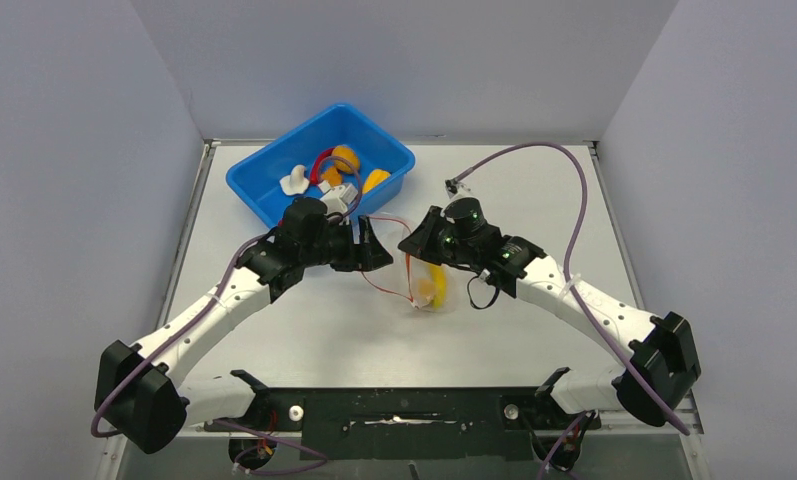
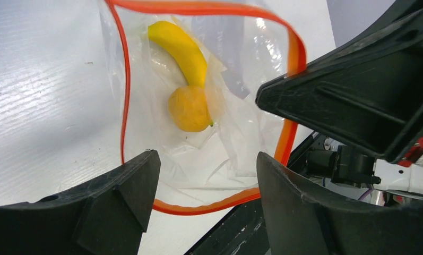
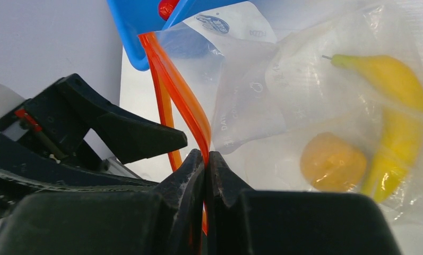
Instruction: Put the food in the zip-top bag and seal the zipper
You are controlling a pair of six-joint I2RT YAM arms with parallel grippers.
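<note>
The zip top bag (image 3: 251,106) stands open between my grippers, red zipper edges round its mouth. Inside lie a yellow banana (image 2: 180,48) (image 3: 395,90) and a round orange fruit (image 2: 190,109) (image 3: 331,162), both seen through the left wrist view's opening and the right wrist view's clear plastic. My left gripper (image 1: 376,250) is open at the bag's mouth, nothing between its fingers. My right gripper (image 1: 410,246) is shut on the bag's red zipper edge.
A blue bin (image 1: 274,165) at the back left holds several food items. The white table (image 1: 534,350) is clear at the front and right. Both arms are close together over the bag.
</note>
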